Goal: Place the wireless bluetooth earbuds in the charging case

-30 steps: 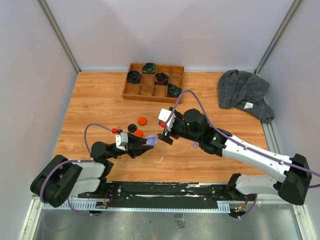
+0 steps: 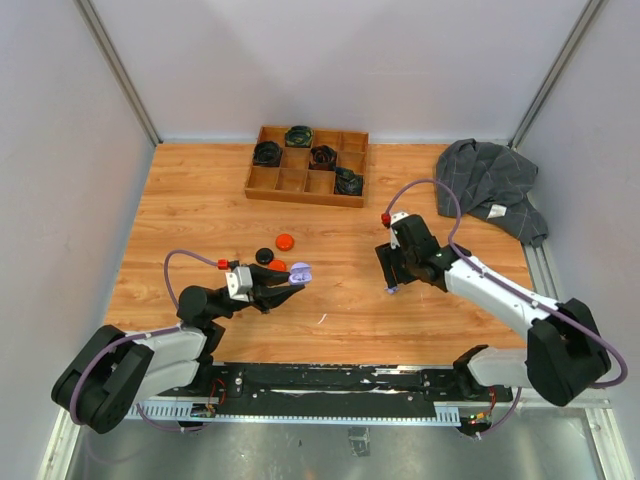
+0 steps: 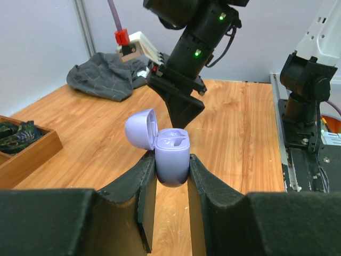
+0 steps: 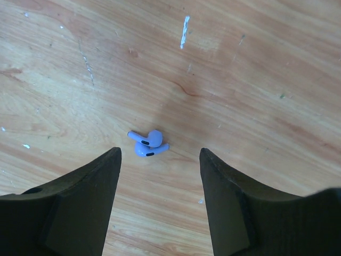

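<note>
In the left wrist view a lilac charging case [image 3: 171, 160] with its lid up is held between the fingertips of my left gripper. In the top view that case [image 2: 300, 273] sits left of centre. My right gripper hangs open over two lilac earbuds [image 4: 152, 140], which lie crossed on the wooden table between and just beyond its fingertips in the right wrist view. Nothing is held between those fingers.
A wooden compartment box [image 2: 262, 178] with dark bundles stands at the back. Red and black discs [image 2: 285, 242] lie near the left gripper. A grey cloth [image 2: 475, 180] is at the back right. The middle of the table is clear.
My right arm has moved rightward, away from the case, to over the earbuds, its gripper turning downward. My left gripper with the case has barely moved.
</note>
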